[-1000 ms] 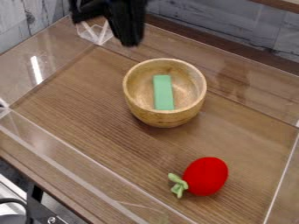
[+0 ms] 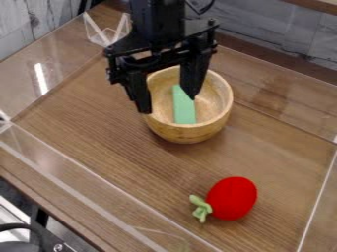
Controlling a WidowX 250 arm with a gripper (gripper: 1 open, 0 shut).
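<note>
My black gripper (image 2: 164,71) stands open above the wooden bowl (image 2: 212,116), its two fingers spread toward the bowl's left and upper right. Inside the bowl lies a mint-green block (image 2: 183,106), partly in view between the fingers. A red vegetable or fruit with a leafy green top, like a radish or tomato (image 2: 232,198), lies at the lower right, apart from the bowl.
The wooden table (image 2: 93,138) is clear on the left and between the bowl and the red item. A cable runs along the lower left edge. A clear plastic piece shows at the upper left.
My gripper has come down from the top of the view to over the bowl. The bowl, block and red item have not visibly moved.
</note>
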